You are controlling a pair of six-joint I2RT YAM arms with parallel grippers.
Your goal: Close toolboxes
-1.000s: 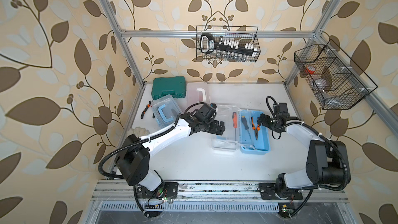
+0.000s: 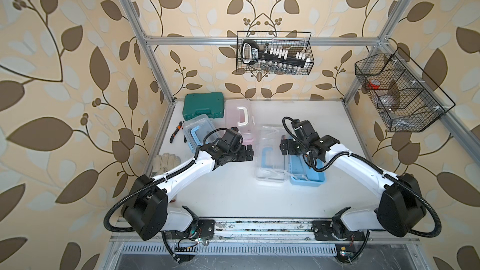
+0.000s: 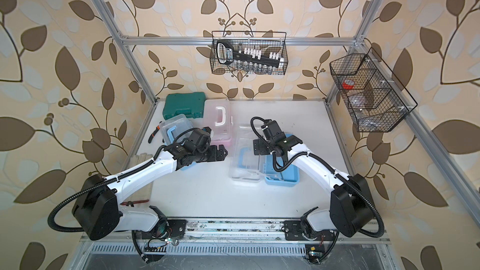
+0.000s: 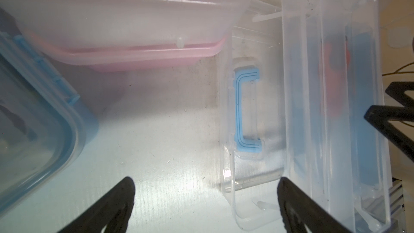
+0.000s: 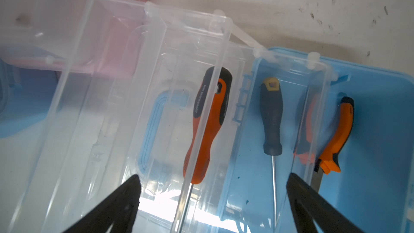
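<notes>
A blue toolbox (image 3: pixel 282 177) with a clear lid (image 2: pixel 270 170) lies opened on the table's right half. In the right wrist view an orange screwdriver (image 5: pixel 202 155), a grey screwdriver (image 5: pixel 271 116) and orange pliers (image 5: pixel 336 142) lie in it. My right gripper hangs open over it, fingers either side of the clear compartment walls. My left gripper is open above bare table left of the clear lid, with nothing between its fingers. A pink box (image 3: pixel 217 110) and another blue box (image 2: pixel 195 125) with a clear lid stand behind and left.
A green case (image 2: pixel 202 104) lies at the back left, loose pliers (image 2: pixel 176 132) and gloves (image 2: pixel 165 162) at the left edge. Wire baskets (image 2: pixel 275 55) hang on the rear and right rails. The back right of the table is clear.
The right arm has swung left from the box's right side to over its middle. The left arm has moved left, off the clear lid.
</notes>
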